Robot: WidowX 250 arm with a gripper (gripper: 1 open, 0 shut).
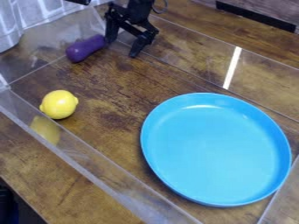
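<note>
The black gripper (126, 33) hangs at the top of the camera view, just right of a purple eggplant (86, 48) lying on the wooden surface at the upper left. Whether its fingers are open or shut is hard to make out. A yellow lemon (59, 104) sits at the left middle. A large blue plate (216, 149) fills the lower right and is empty.
Clear plastic walls border the wooden surface (128, 87) at left and bottom. A white strip (232, 67) lies at the right. The middle and upper right are clear.
</note>
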